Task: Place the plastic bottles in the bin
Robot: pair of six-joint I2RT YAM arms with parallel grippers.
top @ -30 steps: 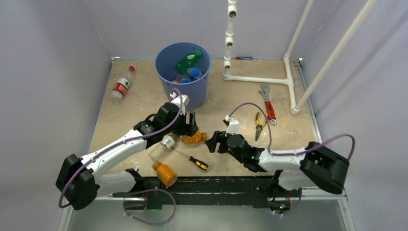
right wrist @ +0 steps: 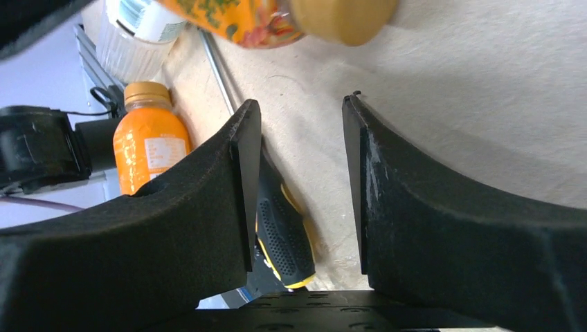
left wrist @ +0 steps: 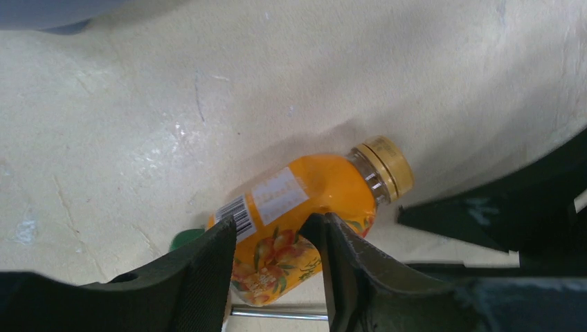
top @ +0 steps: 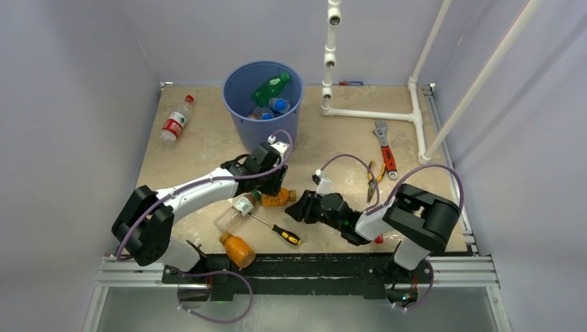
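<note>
An orange bottle (left wrist: 291,200) lies beside the bin (top: 262,128), with my left gripper open over it, fingertips at its body. My right gripper is low over the table near that bottle's cap (right wrist: 346,17); bare table shows between its separated fingertips, and whether it grips anything lower is unclear. A clear bottle (top: 232,218) and another orange bottle (top: 237,250) lie in front. A red-labelled bottle (top: 175,124) lies at back left. The bin holds green and blue-capped bottles.
A screwdriver (top: 284,233) lies between the front bottles and my right gripper. Pliers (top: 374,181) and a wrench (top: 385,149) lie at right, beside a white pipe frame (top: 367,112). The table's left middle is fairly clear.
The left arm has moved right to over the middle orange bottle. The right gripper has moved left and lower, toward that bottle's cap.
</note>
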